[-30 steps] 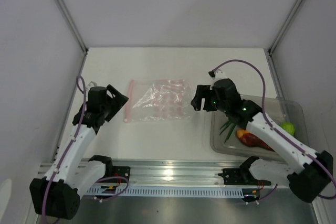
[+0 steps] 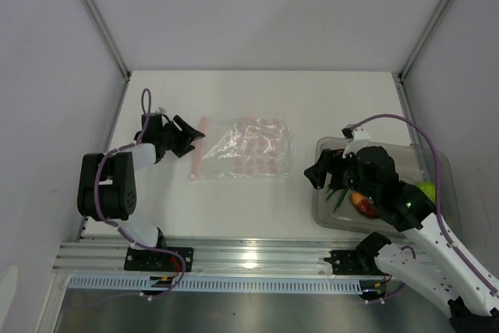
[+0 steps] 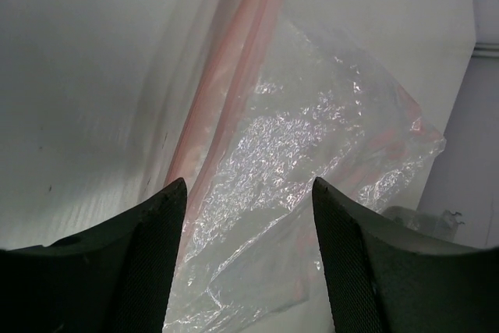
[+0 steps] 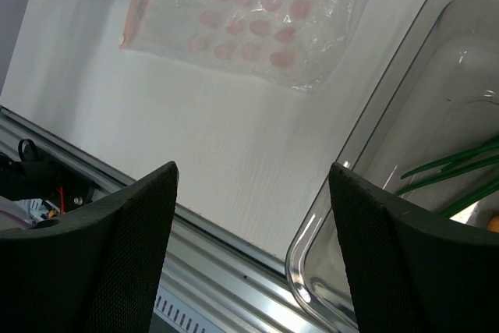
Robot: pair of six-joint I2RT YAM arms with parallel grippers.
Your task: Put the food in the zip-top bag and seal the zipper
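Note:
A clear zip top bag (image 2: 245, 150) with pink spots lies flat on the white table, its pink zipper strip (image 2: 200, 147) along the left end. My left gripper (image 2: 193, 138) is low at that strip; in the left wrist view, its fingers (image 3: 168, 220) stand apart with the bag beneath. Whether they touch it, I cannot tell. My right gripper (image 2: 317, 171), open and empty, hovers over the left rim of the clear tray (image 2: 326, 220). Inside are a red-and-orange item (image 2: 364, 206), green stalks (image 4: 456, 165) and a light green item (image 2: 428, 190), partly hidden by the right arm.
Between bag and tray lies a narrow bare strip of table (image 4: 242, 138). The back of the table is clear. Metal rails (image 2: 249, 251) run along the front edge, and walls close off both sides.
The left gripper has moved right and slightly down to the zipper end, and the bag has shifted a little right. The right gripper has moved right and down, from beside the tray to over its rim.

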